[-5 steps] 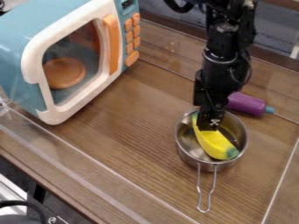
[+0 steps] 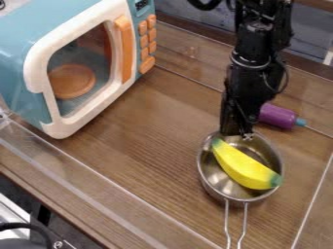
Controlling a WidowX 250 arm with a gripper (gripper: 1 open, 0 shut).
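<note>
The black gripper (image 2: 237, 129) points down at the back rim of a steel pot (image 2: 219, 183), just above the upper end of a yellow plastic banana (image 2: 244, 167) lying inside. The fingertips are dark and small here; they look shut, and nothing shows held between them. The pot's wire handle points toward the front of the table.
A toy microwave (image 2: 53, 107) with an orange disc inside stands at the left. A purple eggplant (image 2: 278, 116) lies behind the pot at the right. The wooden table (image 2: 130, 170) is clear left of the pot.
The gripper has risen slightly. The pot and banana have shifted a little toward the front and right.
</note>
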